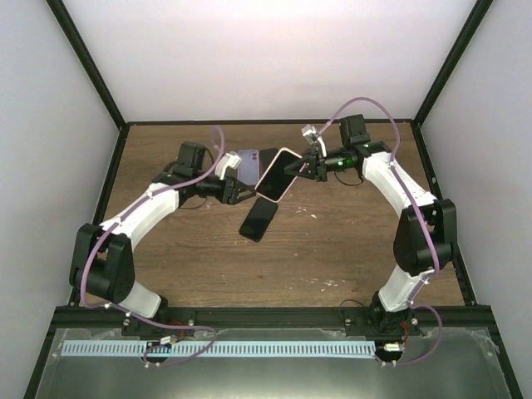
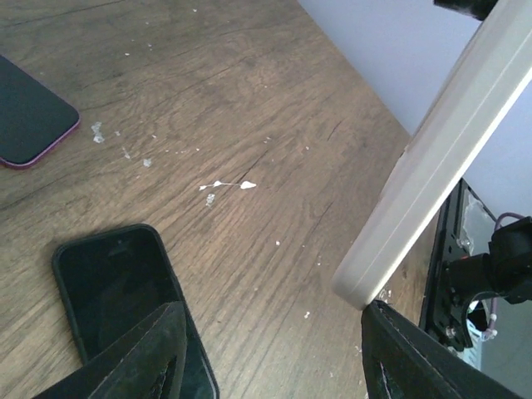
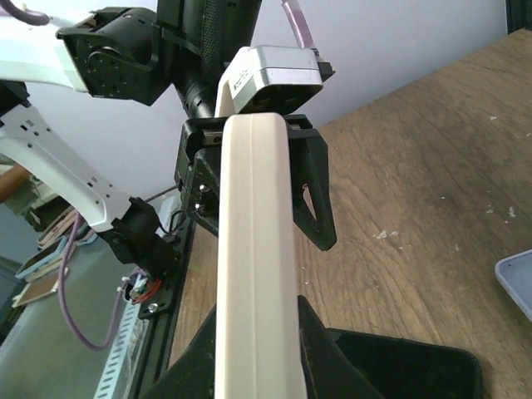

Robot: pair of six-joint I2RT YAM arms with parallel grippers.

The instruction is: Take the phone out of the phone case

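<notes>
A black-screened phone in a pale pink-white case (image 1: pixel 279 174) is held tilted above the table. My right gripper (image 1: pixel 297 168) is shut on it at its upper right side. The right wrist view shows the case edge-on (image 3: pixel 259 258) between the right fingers. At the lower left corner of the case is my left gripper (image 1: pixel 253 193), its fingers open. In the left wrist view that case corner (image 2: pixel 374 270) comes down close to the right-hand finger (image 2: pixel 403 357); whether they touch I cannot tell. The gap between the left fingers holds nothing.
A black phone (image 1: pixel 258 219) lies flat below the held case. Farther back lie a lilac phone or case (image 1: pixel 248 167) and another dark item (image 1: pixel 267 156), partly hidden. The front and right of the wooden table (image 1: pixel 349 258) are clear.
</notes>
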